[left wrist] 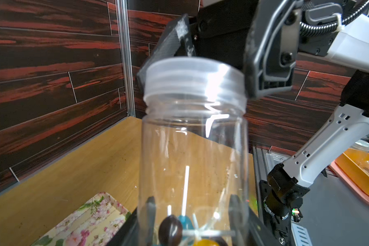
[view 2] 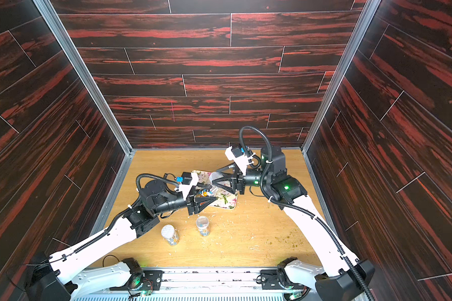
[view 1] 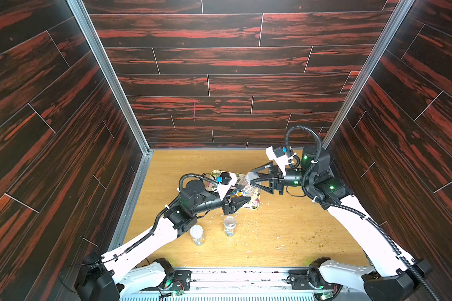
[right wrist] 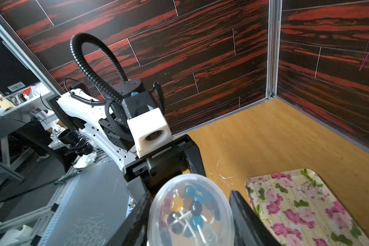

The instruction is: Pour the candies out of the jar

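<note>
The clear plastic jar (left wrist: 176, 151) is held aloft by my left gripper (view 1: 242, 194), which is shut on its lower body. Candies (left wrist: 171, 229) in brown, blue and yellow, with white sticks, lie in its lower part. A translucent lid (left wrist: 192, 78) sits on the jar's mouth. My right gripper (view 1: 252, 177) reaches it from the right, shut on the lid with fingers on either side. In the right wrist view, the candies (right wrist: 186, 213) show through the round lid. The jar's base is hidden by the left gripper's fingers.
Under the grippers lies a floral tray (right wrist: 303, 229), partly hidden in the top views. Two more jars stand nearer the front: a lidded jar (view 1: 196, 234) and another jar (view 1: 229, 226). Small pale bits litter the wooden table (view 1: 296, 230), whose right side is otherwise clear.
</note>
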